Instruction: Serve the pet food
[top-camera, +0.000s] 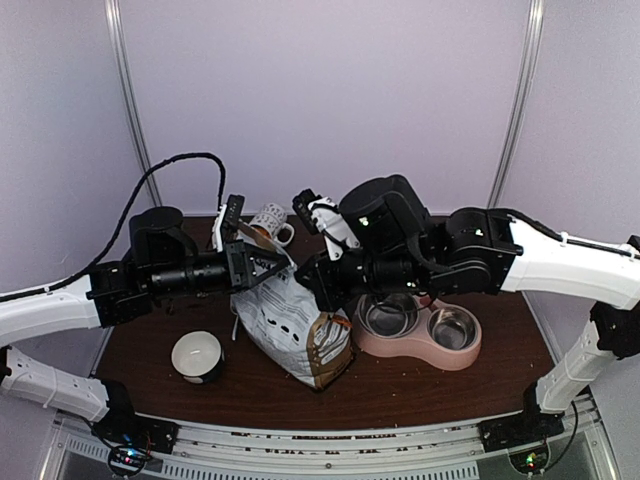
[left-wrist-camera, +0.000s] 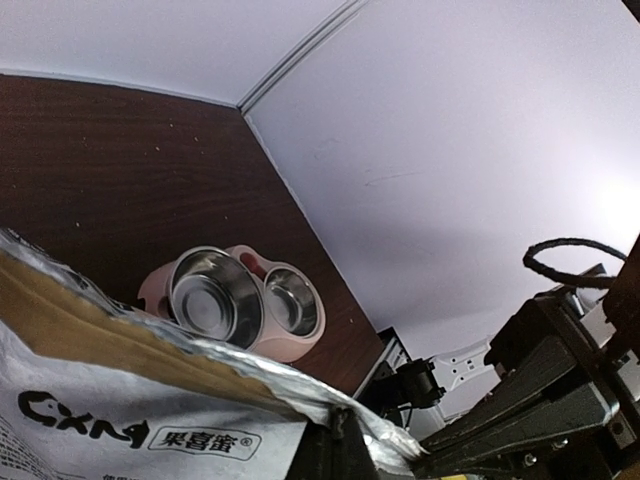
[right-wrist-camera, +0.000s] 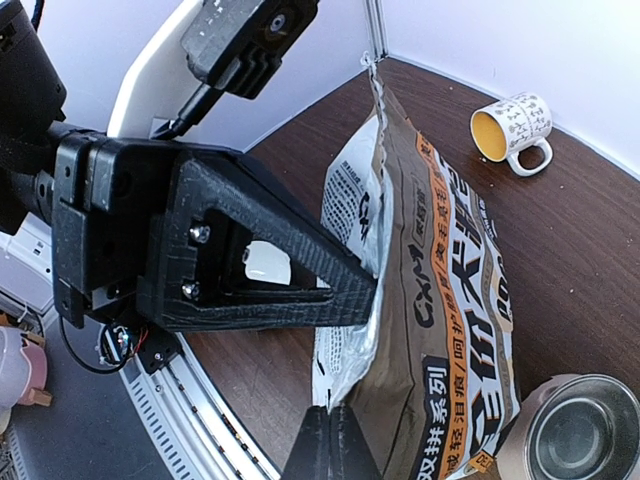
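Note:
The pet food bag (top-camera: 290, 330) stands at the table's centre, white with a brown side (right-wrist-camera: 430, 280). Both my grippers are at its crimped top edge: left gripper and right gripper are each shut, apparently with the thin foil edge at the fingertips. The pink double feeder (top-camera: 405, 350) with two steel bowls sits to the bag's right; one bowl (right-wrist-camera: 575, 440) shows beside the bag in the right wrist view.
A white bowl (top-camera: 197, 352) lies front left of the bag. A mug (right-wrist-camera: 505, 135) lies on its side at the back near the wall. The table (left-wrist-camera: 120, 160) is bare around the feeder's far side.

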